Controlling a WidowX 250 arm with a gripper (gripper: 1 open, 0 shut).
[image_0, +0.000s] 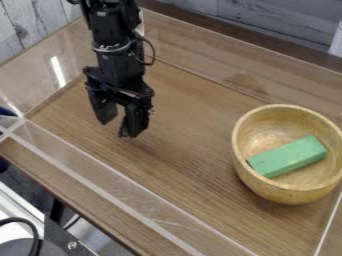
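My black arm hangs from the top left over the wooden table (174, 190), its gripper (118, 112) low at the left-centre, fingers spread open. A small dark object (131, 123) shows between and just below the fingers; I cannot tell whether it is a separate thing or part of the gripper.
A round tan bowl (254, 127) stands at the right, with a green block (287, 155) inside it. The table between gripper and bowl is clear. Cables and the table's edge lie at the lower left.
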